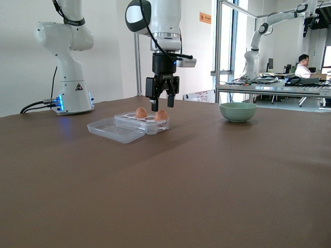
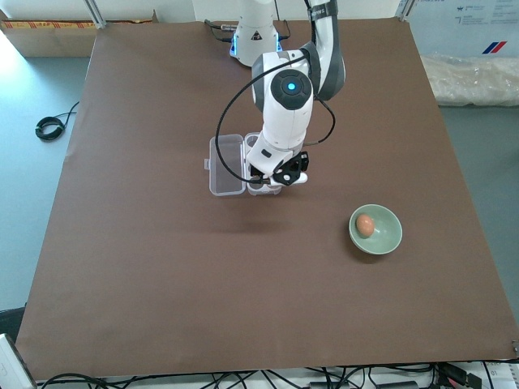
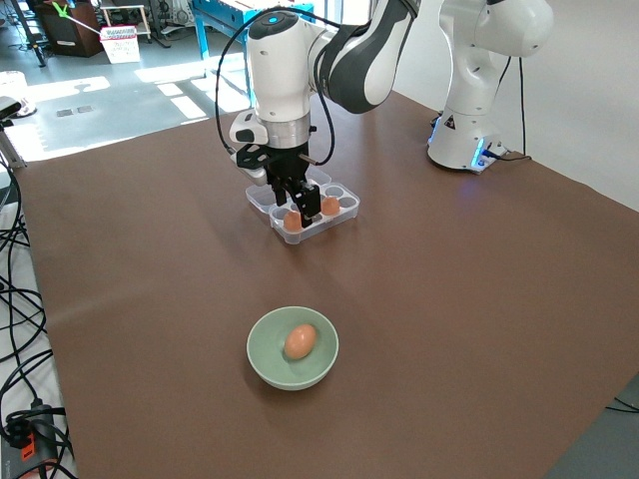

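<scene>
The black gripper [image 1: 162, 103] hangs over a clear plastic egg carton [image 1: 124, 124], open, its two fingers apart with nothing seen between them. Two brown eggs sit in the carton, one [image 1: 141, 113] on the left and another [image 1: 161, 116] on the right in the top view. The carton's empty lid [image 2: 227, 166] lies flat beside it. A green bowl [image 3: 270, 344] holds a brown egg [image 3: 300, 341]; in the left view it stands to the right and nearer than the carton. The gripper's fingertips are hidden in the left view.
The white base of an arm [image 1: 72, 98] stands at the back of the brown table [image 2: 162, 267]. The table's front and sides are clear. Cables [image 3: 25, 299] run along the table's outer edge.
</scene>
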